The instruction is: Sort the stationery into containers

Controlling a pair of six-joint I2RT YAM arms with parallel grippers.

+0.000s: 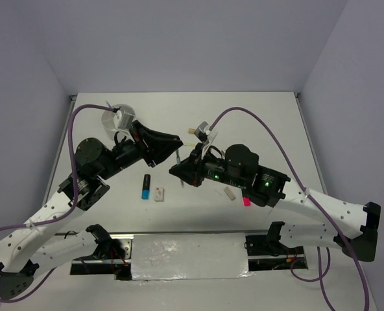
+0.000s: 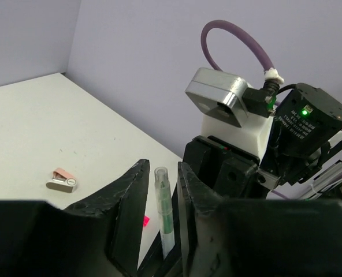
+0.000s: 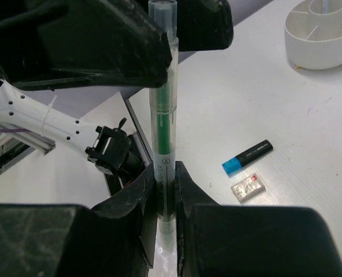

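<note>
A clear pen with green inside stands upright in my right gripper, which is shut on its lower part. My left gripper is beside the pen's top, its fingers parted around or close to it; whether they touch it is unclear. A white divided container with a pen in it is at the back left in the top view. On the table lie a black-and-blue marker, an eraser, a stapler and a pink item.
The table is walled at back and sides. A small tan block and a yellow item lie behind the grippers. Both arms meet over the middle; the back right is clear.
</note>
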